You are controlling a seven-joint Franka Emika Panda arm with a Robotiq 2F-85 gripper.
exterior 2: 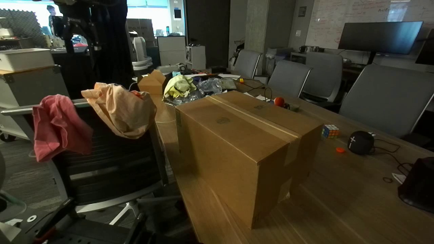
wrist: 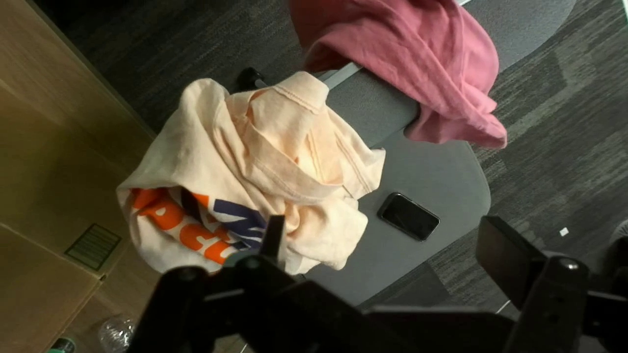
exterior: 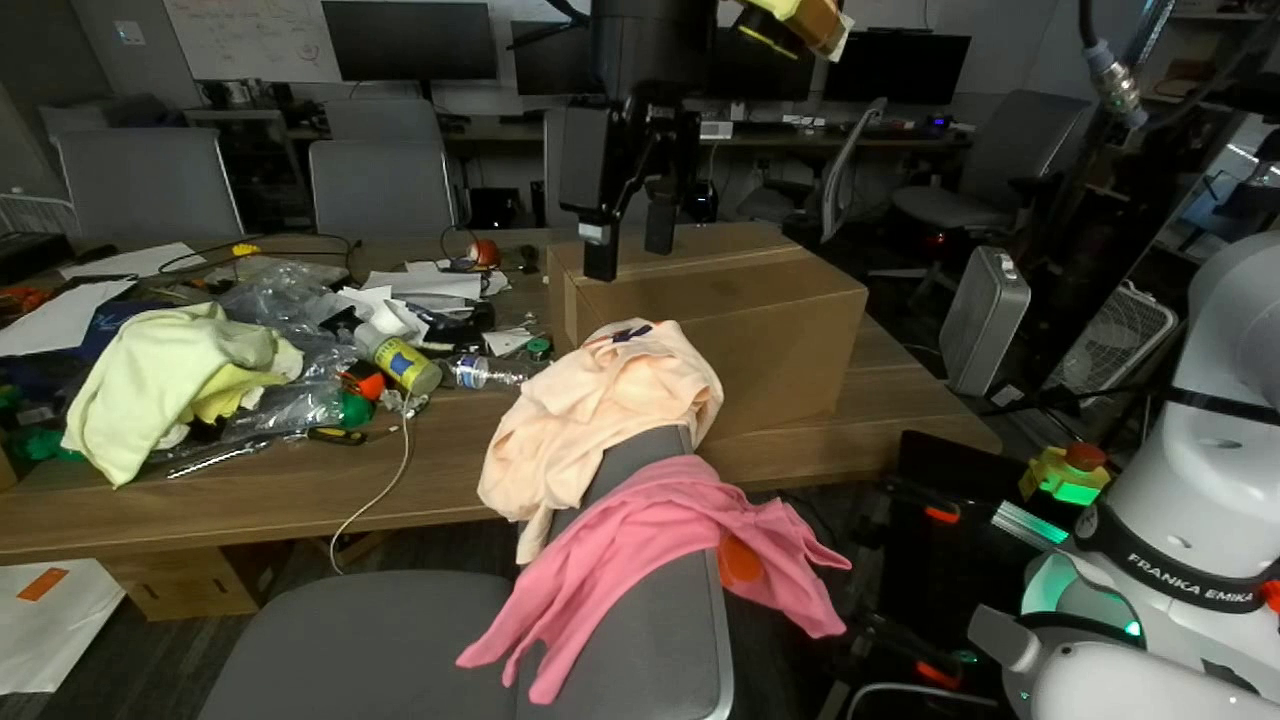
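Observation:
My gripper [exterior: 632, 250] hangs above the chair back with its fingers open and nothing between them. Below it, a peach shirt [exterior: 612, 408] with orange and navy print is draped over one end of the chair back. Beside it on the same chair back lies a pink cloth [exterior: 648, 528], its ends hanging down both sides. From the wrist view, the peach shirt [wrist: 259, 164] lies bunched near the left finger, below it and not held, while the pink cloth [wrist: 424, 64] is farther off at the top. A dark phone [wrist: 409, 216] rests on the grey chair seat [wrist: 365, 270].
A large cardboard box [exterior 2: 244, 134] stands on the wooden table [exterior 2: 346, 195] right beside the chair. At the table's other end lie a yellow cloth [exterior: 180, 378], bottles, plastic wrap and papers. A Rubik's cube [exterior 2: 330, 130] and a black speaker [exterior 2: 360, 142] sit beyond the box.

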